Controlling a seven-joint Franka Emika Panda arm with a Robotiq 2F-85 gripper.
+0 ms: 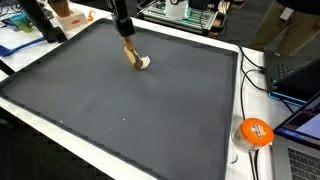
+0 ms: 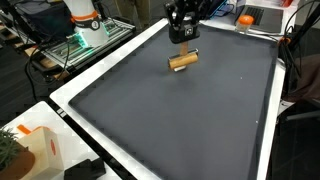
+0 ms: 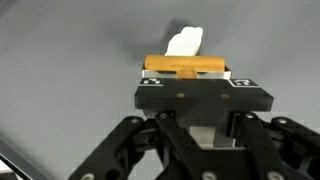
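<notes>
A wooden piece shaped like a small mallet hangs from my gripper (image 2: 184,39). Its orange-brown cylinder (image 2: 184,61) lies crosswise under a short stem, and the fingers are shut on that stem. Seen from the wrist, the wooden cylinder (image 3: 184,64) sits just beyond the fingertips. A small white piece (image 3: 185,41) shows past it; whether it is joined to the wood or separate, I cannot tell. In exterior view 1 the wooden piece (image 1: 131,52) leans, its lower end close to the white piece (image 1: 145,62).
The dark grey tabletop (image 1: 150,115) is largely bare. An orange-topped white container (image 1: 253,133) stands off its right side, near a laptop (image 1: 300,160). Boxes and tools crowd the far left corner.
</notes>
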